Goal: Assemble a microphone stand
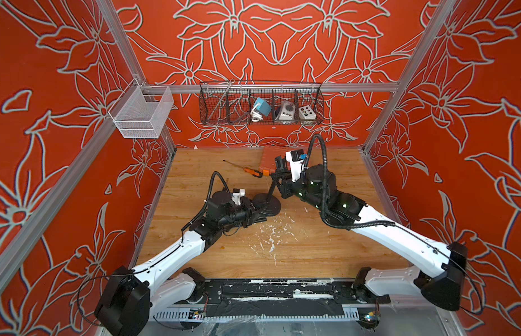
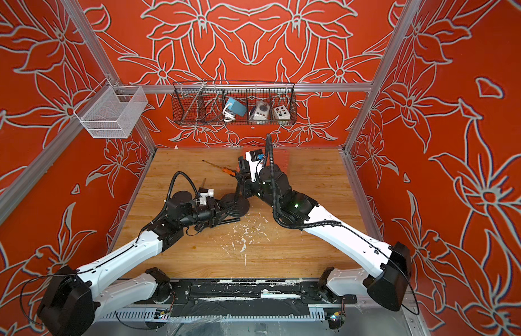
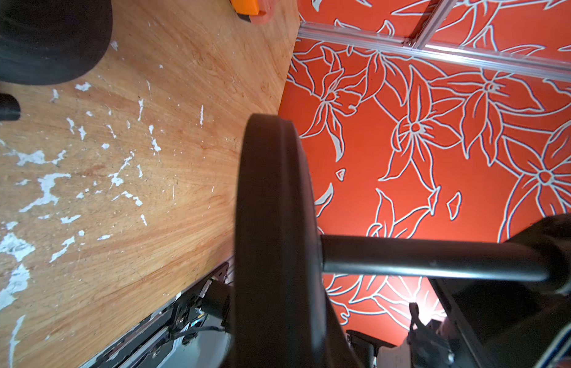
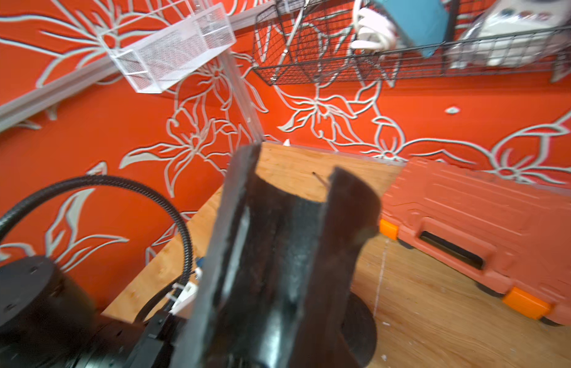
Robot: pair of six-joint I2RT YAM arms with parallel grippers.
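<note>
The round black base [image 1: 266, 205] is at mid-table, with a thin black pole [image 3: 432, 257] rising from it. My left gripper [image 1: 257, 215] is at the base's left edge and shut on it; in the left wrist view the base stands edge-on, hiding the fingertips. At the pole's upper end, my right gripper [image 1: 277, 180] is shut on the black microphone clip [image 4: 273, 257]. The clip's trough-shaped mouth faces up, and its joint with the pole is hidden. A dark rounded shape [image 3: 46, 36] and a stub [image 3: 3, 106] show at the left wrist view's edge; I cannot tell what they are.
Behind the base lie an orange-handled screwdriver [image 1: 250, 172] and a red case [image 4: 481, 233]. A black wire basket [image 1: 218, 106] and a white basket [image 1: 138, 120] hang on the walls. The table's front and right are clear, with white worn patches.
</note>
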